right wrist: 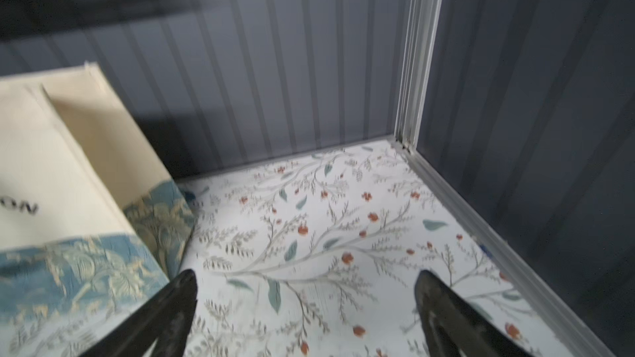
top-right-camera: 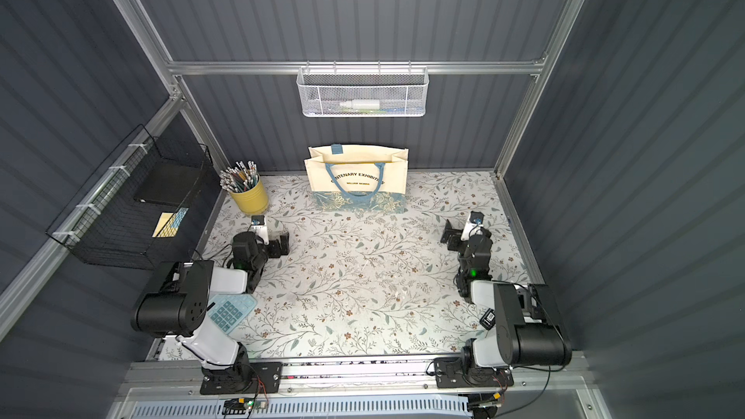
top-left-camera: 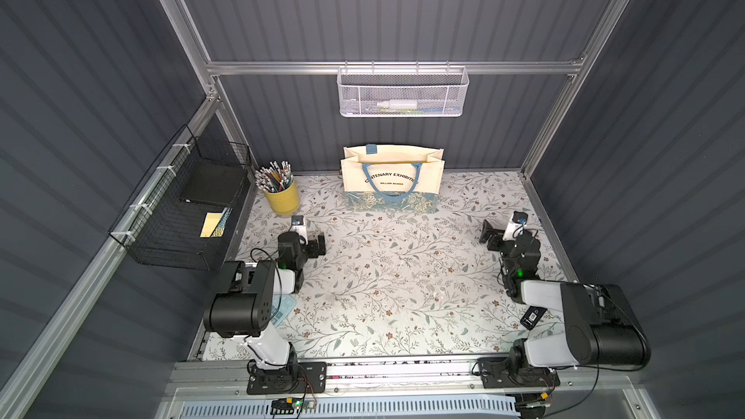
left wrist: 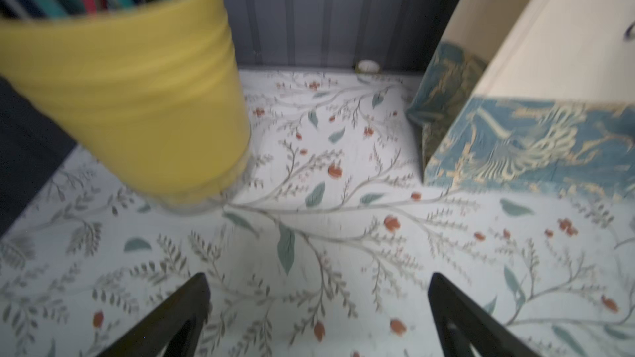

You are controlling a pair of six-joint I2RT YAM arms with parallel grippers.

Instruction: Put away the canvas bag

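The canvas bag (top-left-camera: pixel 392 178), cream with a blue floral base and blue handles, stands upright on the table against the back wall. Its mouth is open and the front handle hangs down over the printed text. In the left wrist view the bag (left wrist: pixel 529 125) shows at the right edge; in the right wrist view the bag (right wrist: pixel 72 211) fills the left side. My left gripper (top-left-camera: pixel 314 245) stands open over the left part of the table, well in front of the bag. Over the right part, my right gripper (top-left-camera: pixel 496 234) is also open. Both have nothing between their fingers.
A yellow pot (top-left-camera: pixel 284 200) of pencils stands just beyond the left gripper. A black wire basket (top-left-camera: pixel 174 201) hangs on the left wall, a white mesh basket (top-left-camera: pixel 403 97) above the bag. A calculator (top-right-camera: pixel 230 312) lies beneath the left arm. The table's middle (top-left-camera: pixel 395 271) is clear.
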